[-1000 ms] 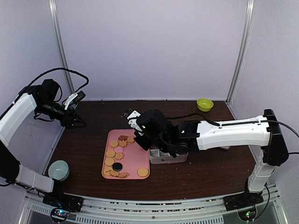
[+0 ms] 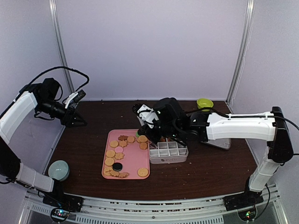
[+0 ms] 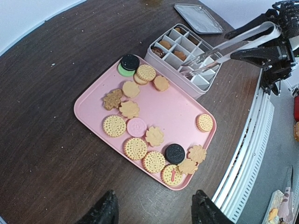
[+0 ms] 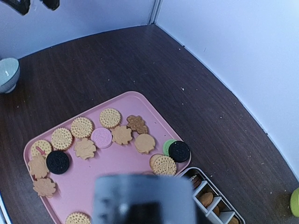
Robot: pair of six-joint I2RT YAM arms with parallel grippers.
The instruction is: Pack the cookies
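Note:
A pink tray [image 2: 133, 158] holds several cookies: round, flower-shaped, pink, green, black. Right of it stands the compartment box [image 2: 168, 159], with some brown cookies in its back compartments in the left wrist view. My right gripper [image 2: 148, 131] hangs over the meeting of tray and box; in the right wrist view a blurred grey shape fills the bottom centre, so its fingers are unclear. My left gripper is high at the left, above the table, open with its two fingers apart and nothing between them.
A green bowl [image 2: 205, 103] stands at the back right, a pale bowl [image 2: 58, 170] at the front left. A metal tray [image 3: 198, 18] lies beyond the box. The table's back left is clear.
The right arm has moved back and to the right, uncovering more of the box and the cookies at the tray's back right. The left arm is almost unchanged.

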